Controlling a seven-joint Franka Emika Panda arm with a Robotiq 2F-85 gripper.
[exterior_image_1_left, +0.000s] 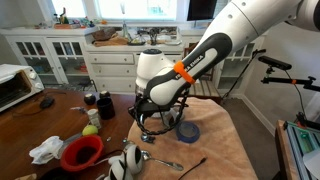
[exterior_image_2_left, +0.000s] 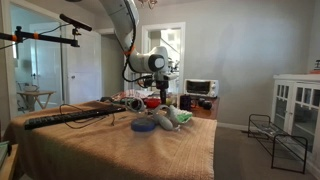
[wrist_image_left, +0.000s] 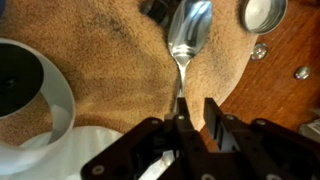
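Note:
In the wrist view my gripper enters from the bottom, its black fingers (wrist_image_left: 213, 112) standing part open with a narrow gap. Ahead of them a metal spoon (wrist_image_left: 188, 30) lies on the tan cloth (wrist_image_left: 125, 85). Its bowl points away from me and its handle runs down toward the left finger, where the end is hidden. Nothing clearly shows held between the fingertips. From the first exterior view, the gripper (exterior_image_1_left: 150, 128) hangs low over the table, too small to read there.
A white container (wrist_image_left: 60, 110) and another white rim (wrist_image_left: 80, 150) crowd my left side. A small metal cup (wrist_image_left: 263, 14) stands at upper right. Elsewhere are a red bowl (exterior_image_1_left: 82, 152), a blue lid (exterior_image_1_left: 187, 132) and a dark utensil (exterior_image_1_left: 192, 168). The cloth's right side is mostly bare.

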